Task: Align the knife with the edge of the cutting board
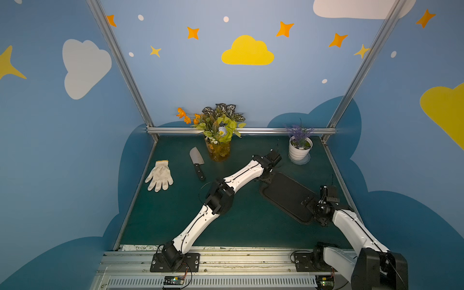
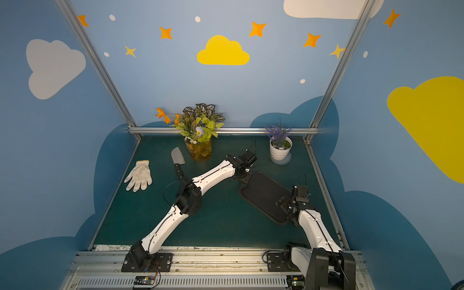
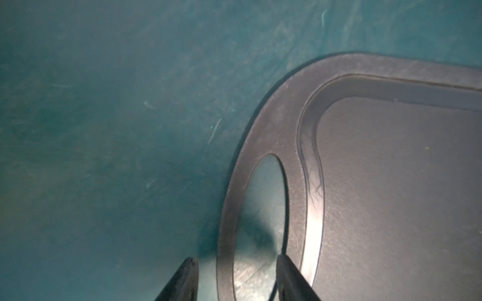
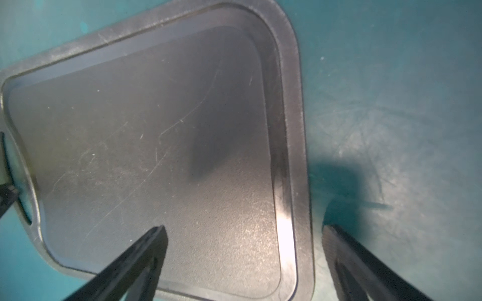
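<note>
A knife with a grey blade (image 1: 197, 156) and black handle (image 1: 199, 173) lies on the table left of centre. The dark grey cutting board (image 1: 285, 193) lies angled at the right. My left gripper is open over the board's slotted handle end, its fingers straddling the outer rim in the left wrist view. My right gripper is open above the board's other end, one fingertip over the board's surface and the other just outside the rim.
A white glove (image 1: 159, 176) lies at the left. A vase of flowers (image 1: 218, 149) stands at the back centre and a potted lavender (image 1: 298, 152) at the back right. The green table (image 1: 159, 217) is clear at the front left.
</note>
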